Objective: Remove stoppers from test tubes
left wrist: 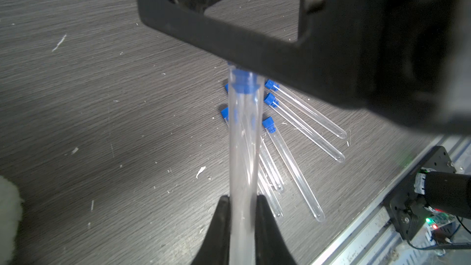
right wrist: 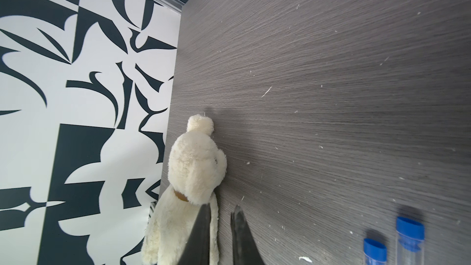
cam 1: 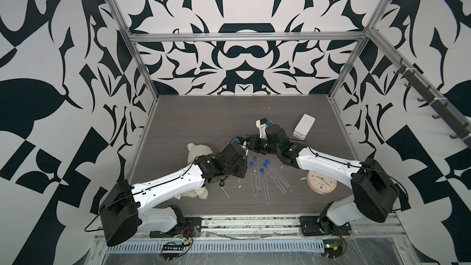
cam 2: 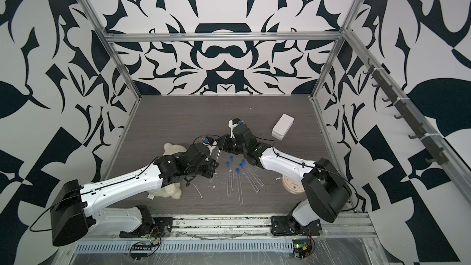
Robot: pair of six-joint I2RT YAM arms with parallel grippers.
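In the left wrist view, a clear test tube point(left wrist: 243, 152) stands upright between the fingers of my left gripper, which is shut on it. Blue shows inside its upper end, the lower part of its stopper point(left wrist: 245, 82); the cap above is hidden by the black right gripper, which crosses close over the tube's top. My right gripper is partly open; a narrow gap shows between its fingertips, and no stopper is seen there. Several more tubes point(left wrist: 296, 176) with blue stoppers lie on the table below.
A cream plush bear point(right wrist: 196, 166) lies at the table's left. At the right are a round clock point(cam 1: 321, 182) and a white box point(cam 1: 304, 126). Both arms meet above the middle; the back of the table point(cam 1: 206, 112) is clear.
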